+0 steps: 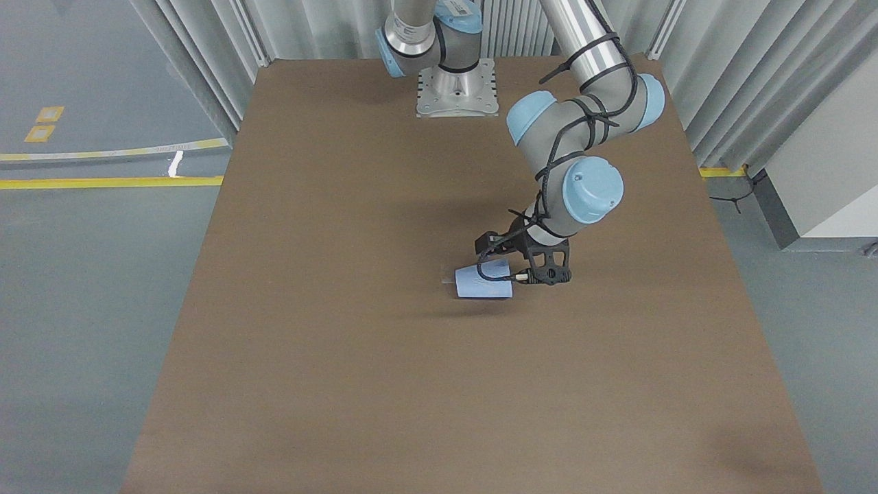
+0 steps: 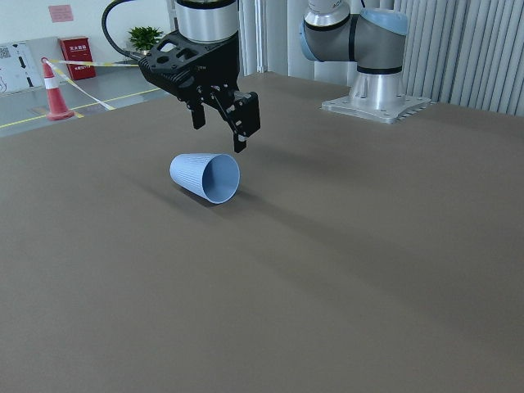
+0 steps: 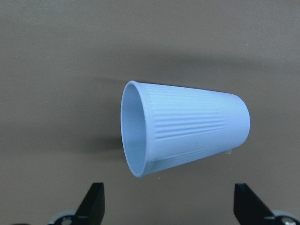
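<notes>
A light blue ribbed cup (image 3: 187, 124) lies on its side on the brown table (image 1: 461, 387); in the left view the cup (image 2: 190, 173) shows its mouth toward the camera's right. My black gripper (image 2: 219, 129) hangs just above it, open, with nothing between its fingers. In the wrist view the two fingertips (image 3: 96, 194) stand apart below the cup in the picture. In the front view the gripper partly covers the cup (image 1: 481, 287).
My arm (image 1: 457, 103) stands on a metal plate at the back edge of the table. The rest of the tabletop is clear. Curtains line the back; floor lies beyond both side edges.
</notes>
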